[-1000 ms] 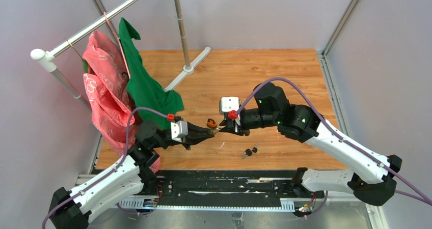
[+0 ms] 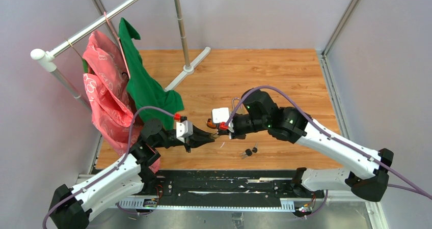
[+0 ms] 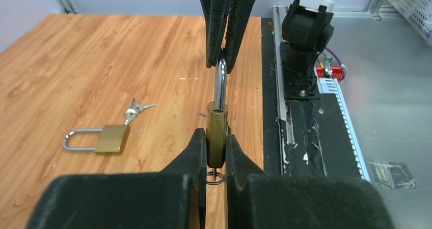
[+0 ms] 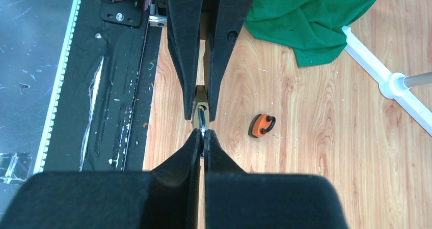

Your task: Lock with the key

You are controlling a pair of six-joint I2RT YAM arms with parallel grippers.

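The brass padlock (image 3: pixel 217 130) is upright in the left wrist view, its body clamped by my left gripper. Its steel shackle (image 3: pixel 220 81) rises toward my right gripper, which is shut with its tips at the shackle's curved end. Whether the shackle lies between those fingers or just against them, I cannot tell. A small ring (image 3: pixel 215 178) shows below the body; the keyhole is hidden. In the right wrist view, the shackle (image 4: pixel 202 118) reaches from the body (image 4: pixel 201 97) to the right fingertips. From above, both grippers meet tip to tip over the table.
A second brass padlock (image 3: pixel 113 139) with keys (image 3: pixel 136 109) lies on the wooden table. An orange-and-black object (image 4: pixel 261 125) and black-headed keys (image 2: pixel 248 152) lie nearby. A rack with red cloth (image 2: pixel 104 86) and green cloth (image 2: pixel 147 81) stands left; the table's back right is clear.
My right gripper has moved left, toward the left gripper and the padlock. The left gripper has shifted slightly right. The gap between the two wrists is smaller.
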